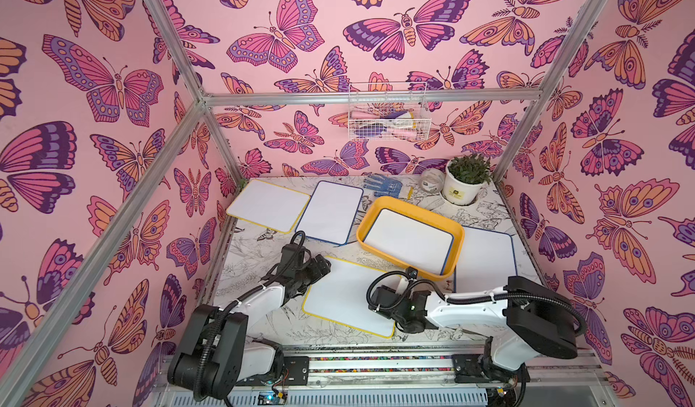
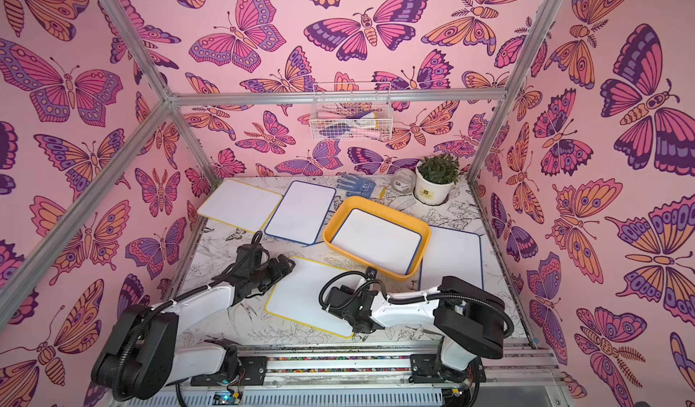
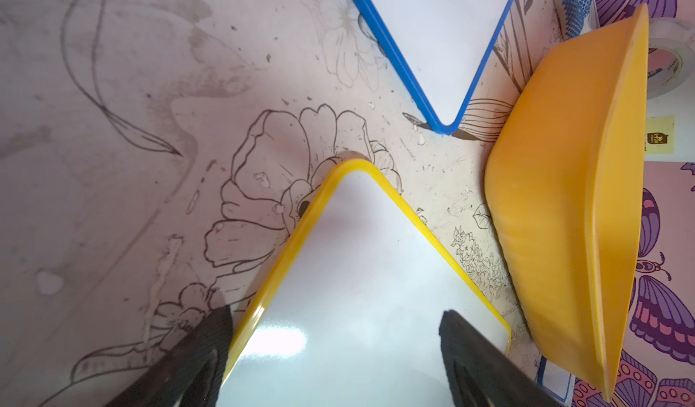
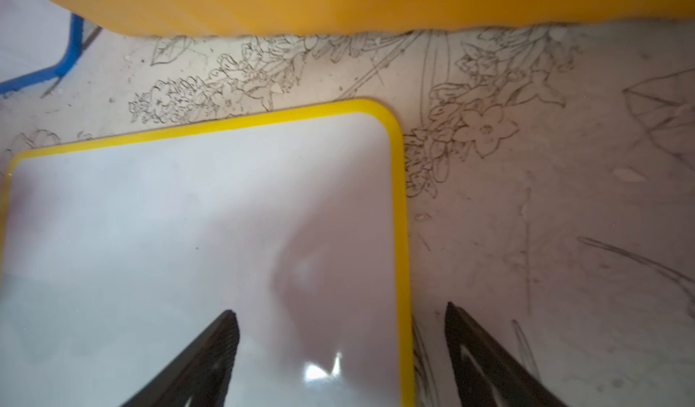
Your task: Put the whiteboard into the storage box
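A whiteboard with a yellow rim (image 1: 347,294) lies on the table in front of the yellow storage box (image 1: 461,247). Inside the box rests a blue-rimmed whiteboard (image 1: 409,239). My left gripper is open at the left edge of the yellow-rimmed board, one finger (image 3: 210,356) outside the rim and the other over the white surface. At the opposite edge my right gripper stands with its fingers apart. Its left finger (image 4: 206,356) is over the board, its right finger beyond the yellow rim. Nothing is gripped between either pair of fingers.
Two more whiteboards, one yellow-rimmed (image 2: 239,204) and one blue-rimmed (image 2: 300,211), lie at the back left. Another blue-rimmed board (image 2: 452,258) is right of the box. Behind stand a potted plant (image 2: 436,182), a tape roll (image 2: 403,181) and a blue glove (image 2: 356,184).
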